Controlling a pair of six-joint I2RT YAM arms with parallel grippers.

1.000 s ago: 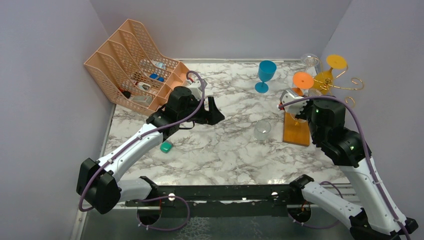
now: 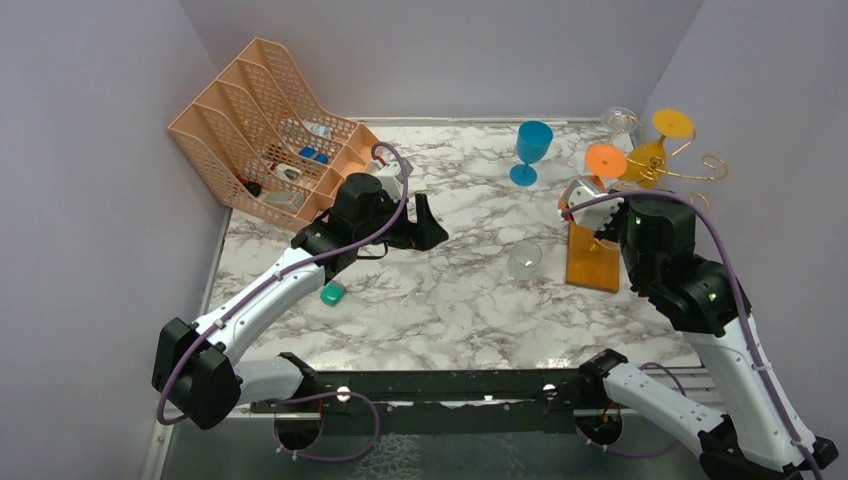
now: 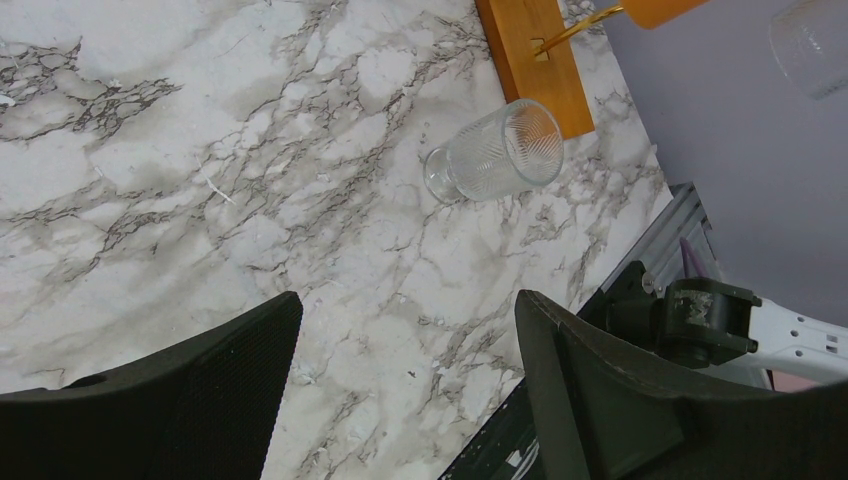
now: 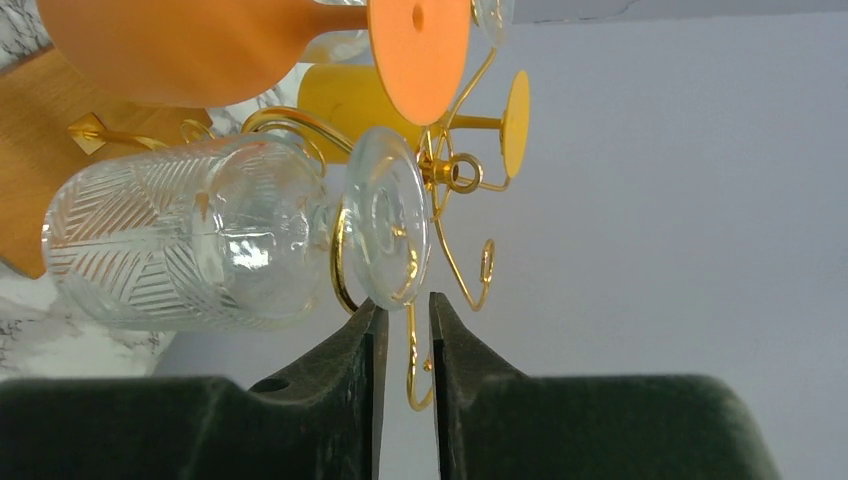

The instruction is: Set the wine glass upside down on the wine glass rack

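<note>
A clear wine glass (image 4: 180,230) hangs on the gold rack (image 4: 455,172), its base (image 4: 385,215) just beyond my right gripper; that gripper's fingers stand close, with a narrow gap and nothing visible between them. Orange (image 2: 605,158) and yellow (image 2: 673,124) glasses hang on the rack too, above its wooden base (image 2: 590,270). A second clear glass (image 3: 495,150) stands on the marble in front of my left gripper, which is open and empty. A blue goblet (image 2: 532,140) stands at the back.
A peach divided holder (image 2: 230,110) fills the back left, with a small green object (image 2: 332,293) in front of it. The middle of the marble table (image 2: 450,320) is clear. Grey walls close in at back and sides.
My right gripper and wrist have shifted slightly toward the lower right in the top view. The left arm has not visibly moved.
</note>
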